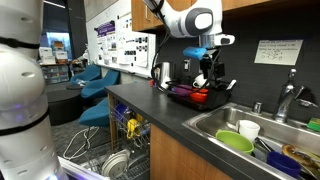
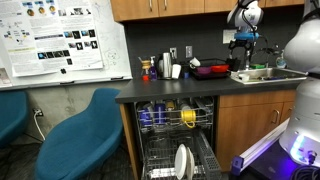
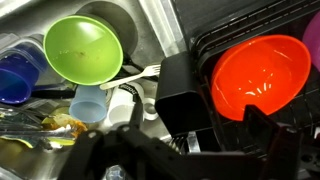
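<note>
In the wrist view my gripper has its dark fingers point(image 3: 122, 150) spread wide apart. A black box-like holder point(image 3: 184, 92) is in view between and beyond them; contact with the fingers cannot be made out. Just left of the holder is a pale fork point(image 3: 148, 72). An orange-red bowl point(image 3: 262, 75) rests in the black dish rack on the right. The green bowl point(image 3: 83, 50) lies in the sink at the left. Exterior view 1 has the gripper point(image 1: 207, 74) over the dish rack point(image 1: 196, 95), beside the sink.
The sink point(image 1: 215, 122) also holds a white cup point(image 1: 248, 129) and several utensils, with a faucet point(image 1: 288, 98) behind. A kettle point(image 1: 166, 74) stands farther along the counter. Below, the dishwasher point(image 2: 180, 147) is open with its racks out. The near counter stretch is clear.
</note>
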